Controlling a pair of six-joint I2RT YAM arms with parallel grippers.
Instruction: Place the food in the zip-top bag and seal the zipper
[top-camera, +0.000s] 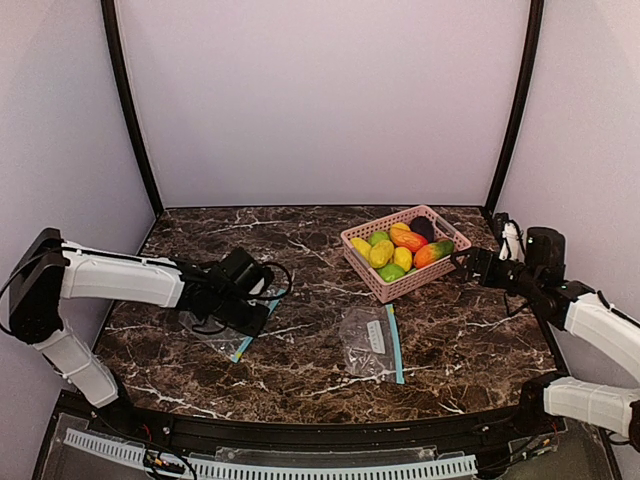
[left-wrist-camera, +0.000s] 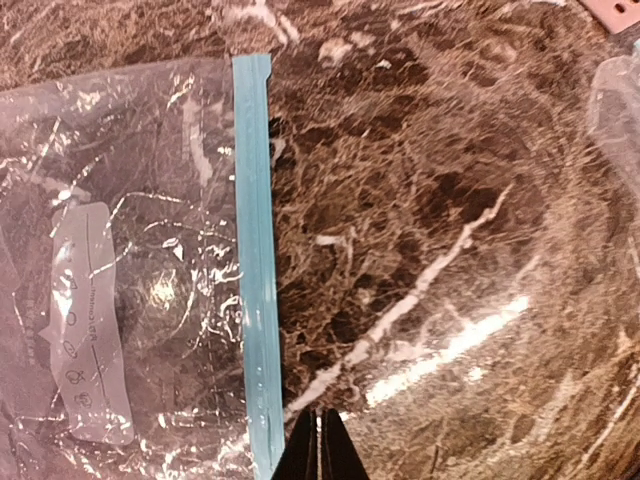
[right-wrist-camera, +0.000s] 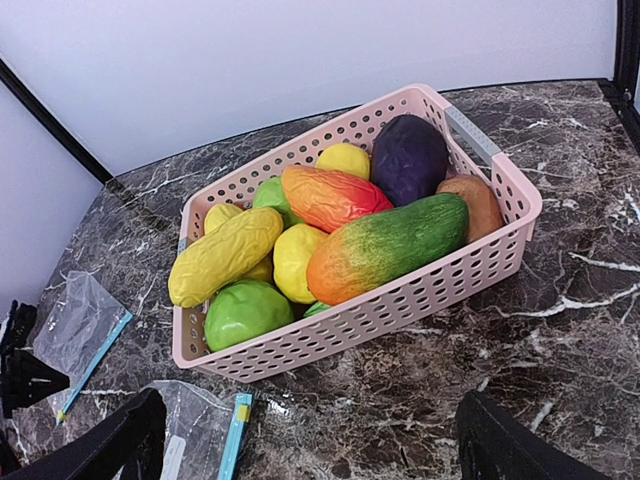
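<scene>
Flat on the table at left lies a clear zip-top bag (left-wrist-camera: 170, 270) with a blue zipper strip (left-wrist-camera: 256, 240) and a white label (left-wrist-camera: 90, 320). My left gripper is shut with nothing between its fingertips; the strip passes just left of them, outside. From the top view, the left arm covers part of this bag. Food sits in a pink basket: a yellow mango-like fruit (right-wrist-camera: 228, 257), a green fruit (right-wrist-camera: 248, 315), a papaya (right-wrist-camera: 390, 245), an eggplant (right-wrist-camera: 409, 158) and others. Spread wide and empty, my right gripper is to the right of the basket.
A second clear bag (top-camera: 362, 345) with a blue strip (top-camera: 394, 345) lies flat at the table's centre front. The pink basket (top-camera: 405, 287) stands at the back right. Bare marble separates the two bags, and the right front of the table is clear.
</scene>
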